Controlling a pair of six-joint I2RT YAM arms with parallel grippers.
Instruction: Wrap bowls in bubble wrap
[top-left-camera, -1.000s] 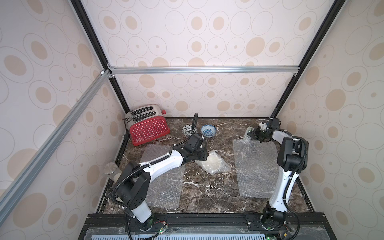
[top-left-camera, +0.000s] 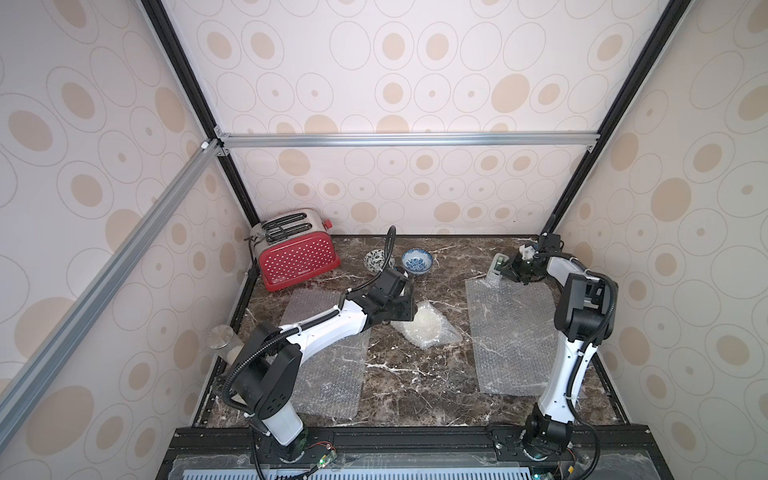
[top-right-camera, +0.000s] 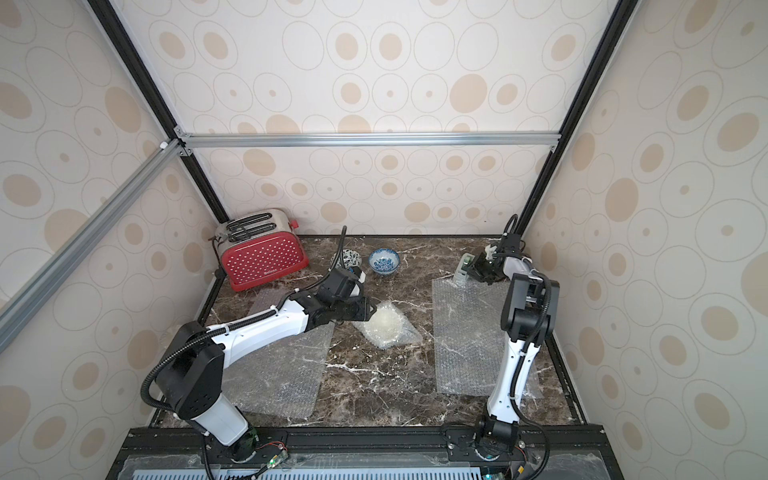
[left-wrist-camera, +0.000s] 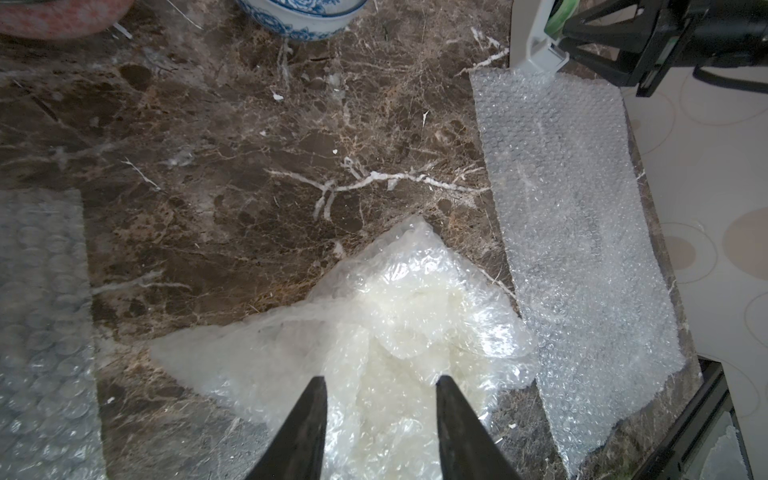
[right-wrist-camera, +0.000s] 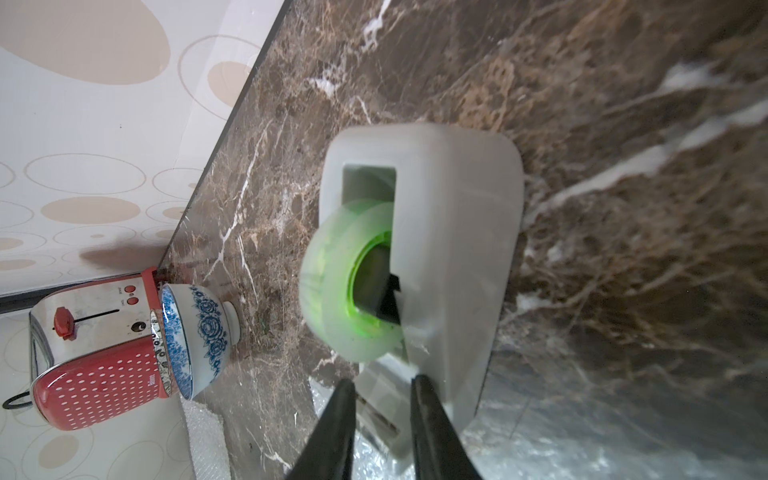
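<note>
A wrapped pale bundle (top-left-camera: 425, 322) lies in the middle, bubble wrap folded over it. My left gripper is over it, fingers parted, nothing visible between them. At the back right stands a grey tape dispenser (right-wrist-camera: 456, 240) with a green-ringed tape roll (right-wrist-camera: 328, 280); my right gripper is open beside it. A blue-and-white bowl (top-left-camera: 417, 260) and a patterned bowl (top-right-camera: 349, 257) stand at the back centre. Flat bubble wrap sheets lie right (top-left-camera: 512, 336) and left (top-left-camera: 328, 384).
A red-and-steel toaster (top-left-camera: 296, 260) stands at the back left corner. Bare marble worktop (top-left-camera: 416, 384) shows in front of the bundle and between the bowls and dispenser. Walls close in the sides and back.
</note>
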